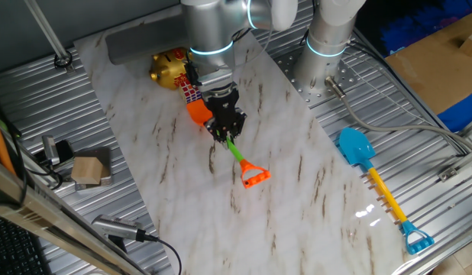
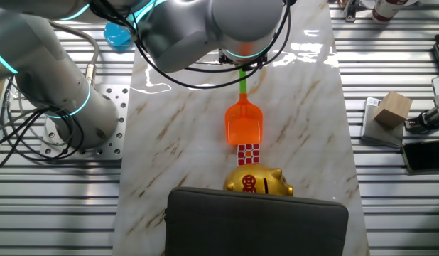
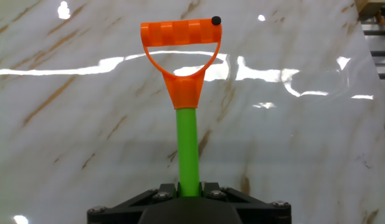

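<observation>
An orange toy shovel with a green shaft (image 3: 187,143) has its D-shaped handle (image 1: 255,177) toward the middle of the marble-patterned table and its orange scoop (image 2: 244,122) toward the cube. My gripper is shut around the green shaft, with a black finger on either side. In the first exterior view the gripper (image 1: 227,136) covers part of the shaft. A red-faced puzzle cube (image 2: 248,153) sits right at the scoop's front edge. Behind it stands a golden piggy bank (image 2: 258,179). Whether the shovel touches the table is hard to tell.
A dark grey case (image 2: 256,222) stands behind the piggy bank. A blue and yellow shovel (image 1: 383,189) lies along the table's right side. Off the left side are a wooden block (image 1: 87,170) and a cabled device (image 1: 118,228). Much of the marble surface (image 1: 297,221) is bare.
</observation>
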